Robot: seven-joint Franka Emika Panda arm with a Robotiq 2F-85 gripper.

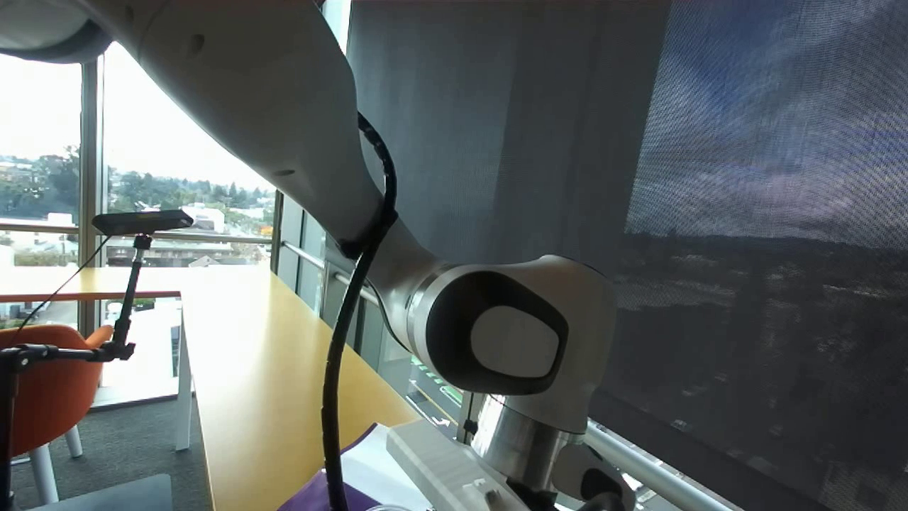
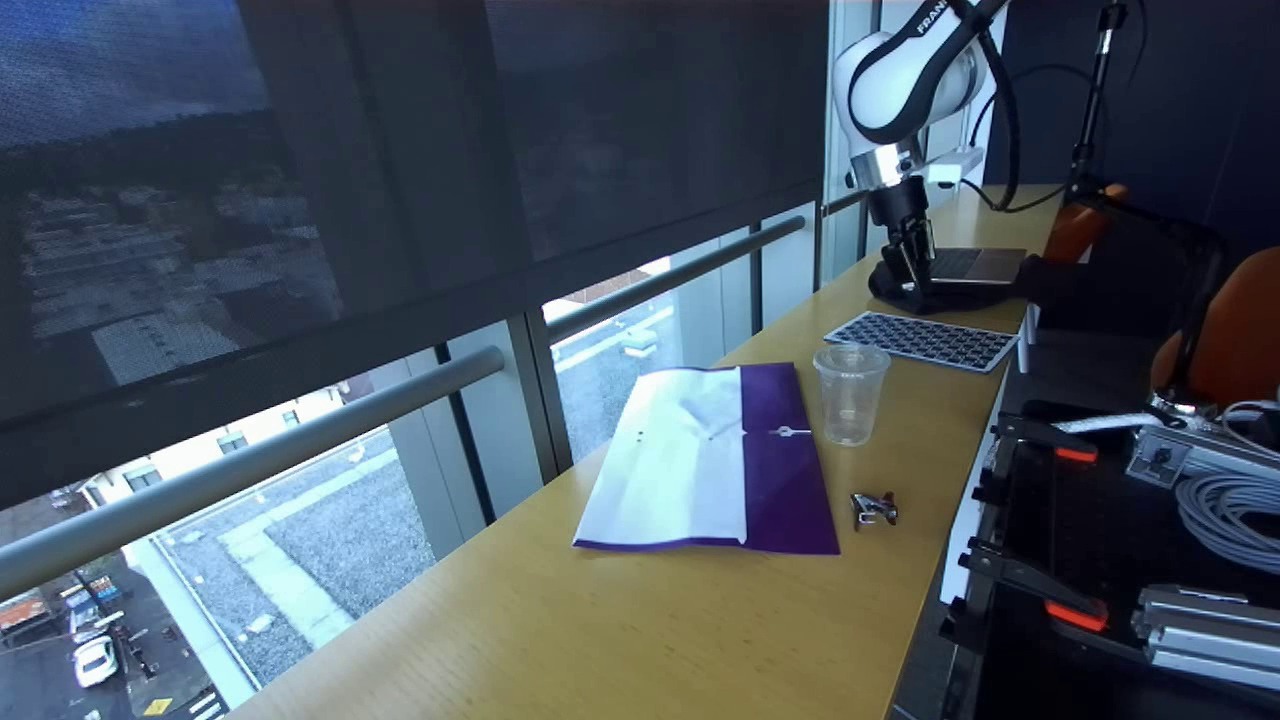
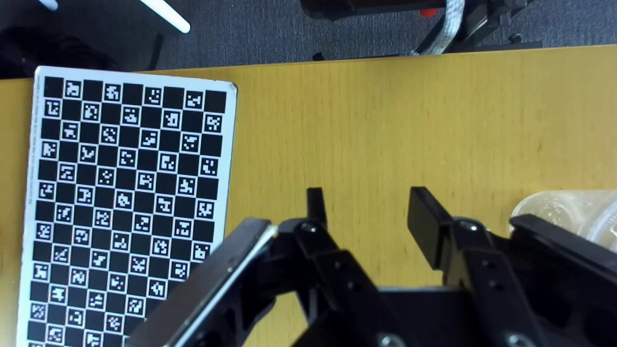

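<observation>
My gripper is open in the wrist view, bare yellow tabletop showing between its fingertips. To its right in that view lies part of a clear plastic cup (image 3: 546, 209), partly hidden behind the gripper. The same cup (image 2: 849, 402) stands upright on the table in exterior view 2. Beside it is a purple folder (image 2: 786, 480) with white paper (image 2: 672, 462), and closer to the camera a small metal clip-like object (image 2: 873, 510). The gripper (image 2: 918, 274) appears at the far end there; its height above the table is hard to judge. Exterior view 1 cuts off the fingers.
A black-and-white marker board (image 3: 130, 191) lies left of the gripper in the wrist view. A laptop (image 2: 981, 264) sits near the gripper in exterior view 2. Windows and a railing (image 2: 672, 282) line one side of the table; the near tabletop (image 2: 672, 636) is clear.
</observation>
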